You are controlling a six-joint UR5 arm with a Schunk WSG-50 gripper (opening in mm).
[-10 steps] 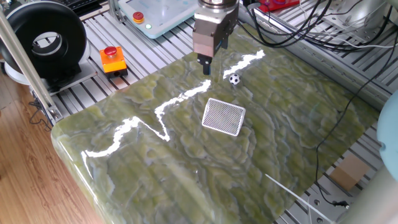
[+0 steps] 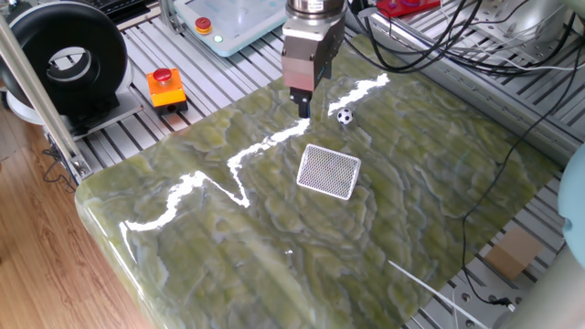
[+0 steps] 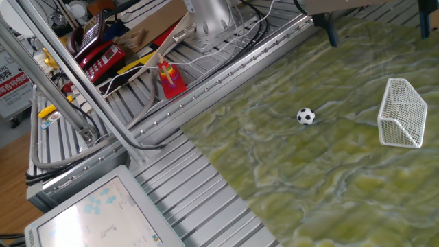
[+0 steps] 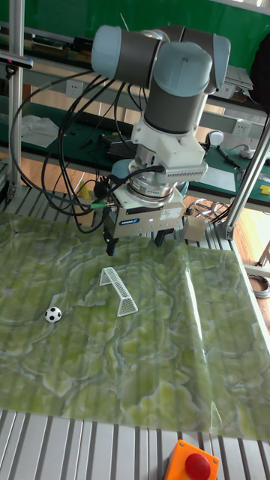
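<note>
A small black-and-white football [image 2: 345, 116] rests on the green marbled sheet [image 3: 274, 158]. Beside it, apart, stands a white goal with a mesh net [image 2: 328, 172], also seen whole in the second view as the goal [image 3: 402, 113]. Above the sheet hangs my gripper [image 4: 134, 244], pointing down with its two dark fingers [image 4: 110, 247] spread wide and nothing between them. In the first view the gripper [image 2: 302, 106] appears side-on, left of the ball and above the goal in the picture. The second view catches only its fingers [image 3: 331, 33] and the lower part of its body at the top edge.
An orange emergency-stop box [image 2: 166, 91] and a teach pendant [image 3: 103, 216] lie on the slatted table off the sheet. Black cables [image 2: 430, 55] loop near the arm. Most of the sheet around the ball and goal is clear.
My gripper has come down slightly over the last second, with a small sideways shift. The ball and goal have not moved.
</note>
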